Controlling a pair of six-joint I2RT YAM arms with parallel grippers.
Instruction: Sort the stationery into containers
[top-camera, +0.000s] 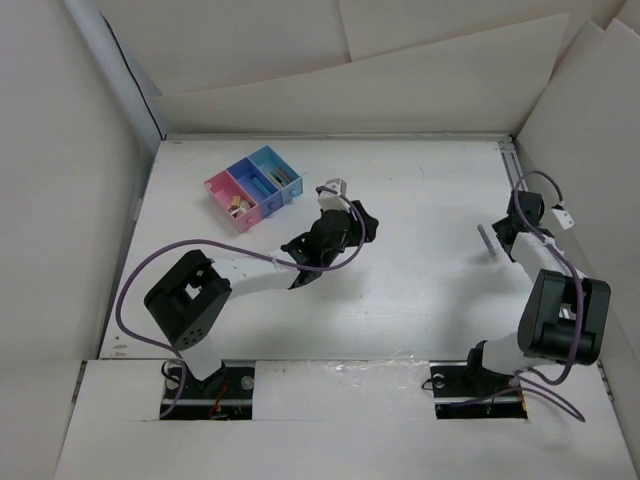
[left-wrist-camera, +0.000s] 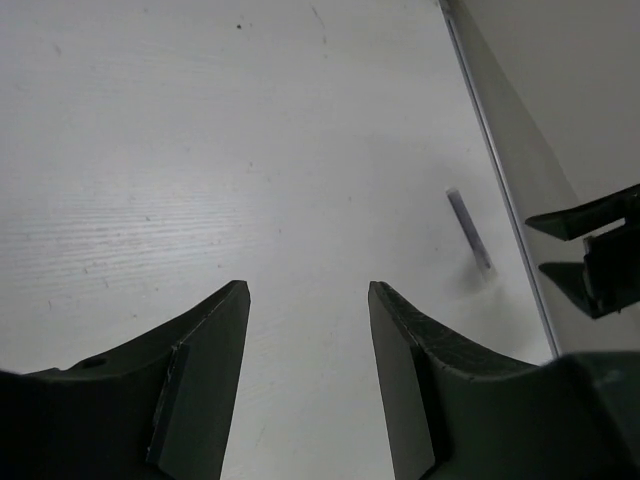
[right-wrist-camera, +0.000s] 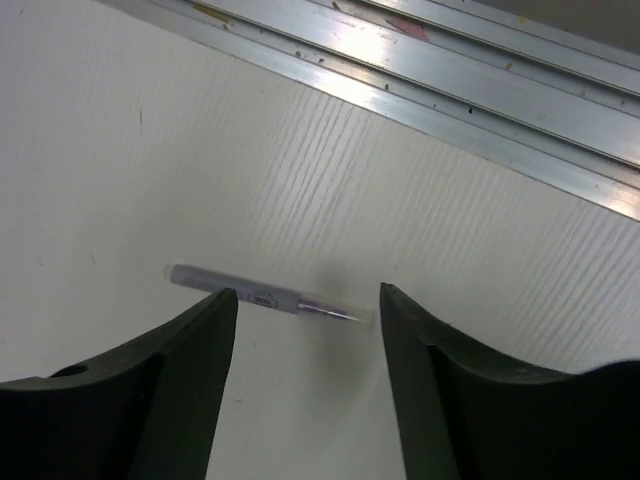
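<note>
A slim grey pen-like item (top-camera: 487, 242) lies on the white table at the right, also seen as a grey stick (left-wrist-camera: 468, 227) in the left wrist view. In the right wrist view this pen (right-wrist-camera: 255, 294) lies just beyond the fingertips of my right gripper, which is open above it. My left gripper is open over bare table near the centre, nothing between its fingers. A three-part organiser with a pink section (top-camera: 224, 192), a purple one and a blue one stands at the back left, holding small stationery items.
A metal rail (right-wrist-camera: 470, 120) runs along the right table edge, close to the pen, with a tall white wall (top-camera: 590, 120) beyond. The centre and front of the table are clear.
</note>
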